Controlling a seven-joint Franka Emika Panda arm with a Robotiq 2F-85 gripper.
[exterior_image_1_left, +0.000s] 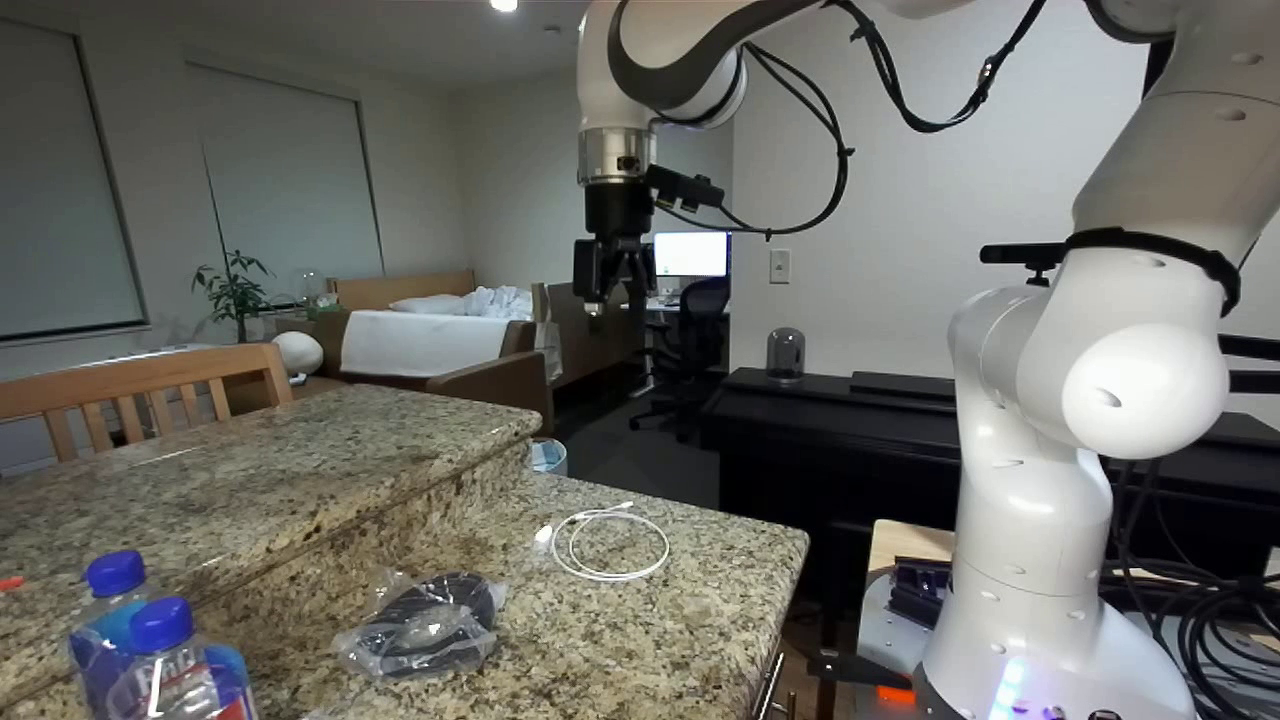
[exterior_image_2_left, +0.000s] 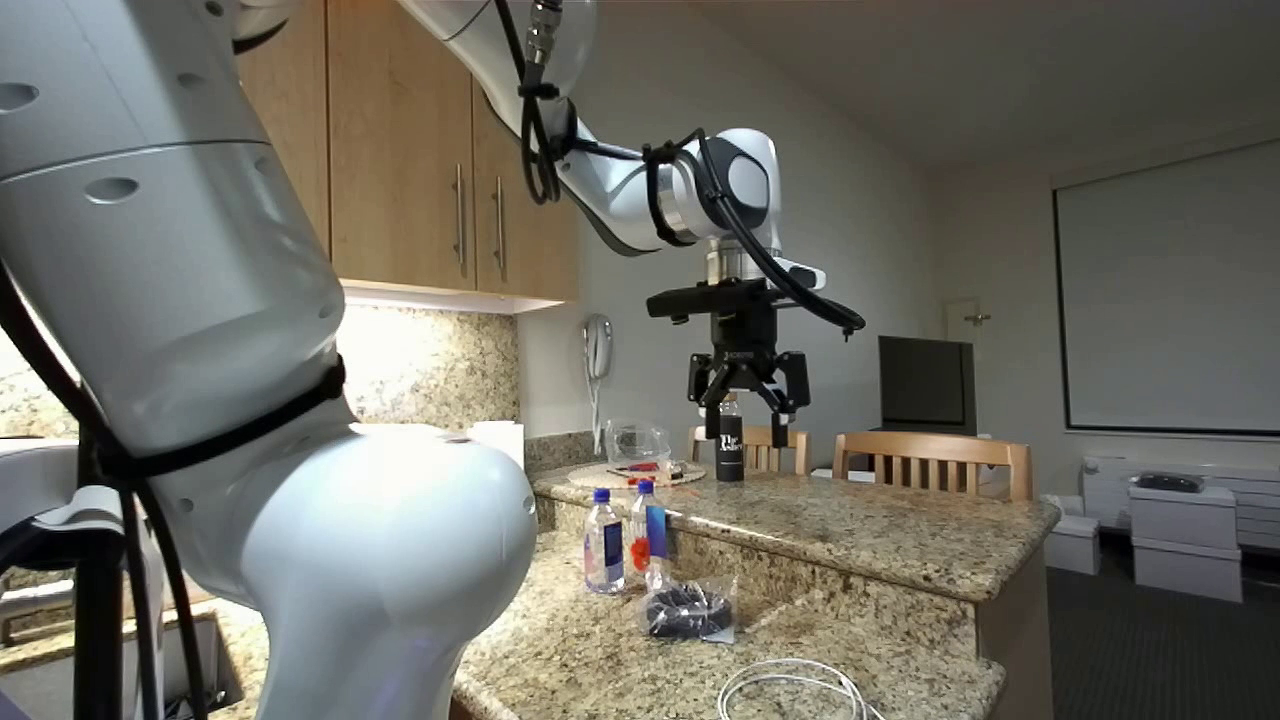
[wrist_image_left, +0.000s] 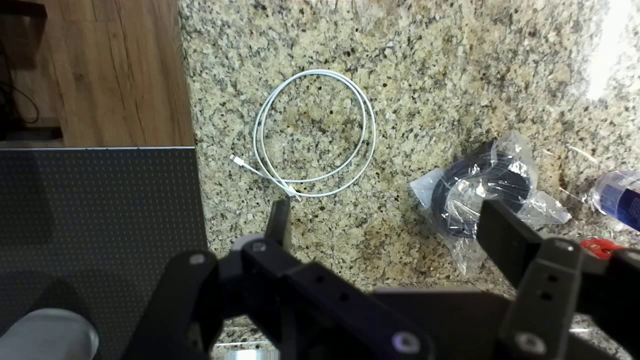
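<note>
My gripper (exterior_image_2_left: 746, 434) hangs high above the granite counter, its fingers spread wide and nothing between them. From above, the wrist view shows a coiled white cable (wrist_image_left: 262, 135) lying flat on the stone near the counter's edge, its plug end at the lower left of the loop. To the right of it lies a dark coil in a clear plastic bag (wrist_image_left: 441, 201), partly behind one of my fingers (wrist_image_left: 507, 240). In the first exterior view the bag (exterior_image_1_left: 426, 630) sits nearer the camera than the cable (exterior_image_1_left: 617, 578).
Two blue-capped bottles (exterior_image_2_left: 605, 546) stand by the raised ledge (exterior_image_2_left: 816, 510). A black bottle (exterior_image_2_left: 729, 450) and a clear bowl (exterior_image_2_left: 636, 443) are up on that ledge. Bare granite lies around the cable, and the counter drops off to the floor (wrist_image_left: 102, 204).
</note>
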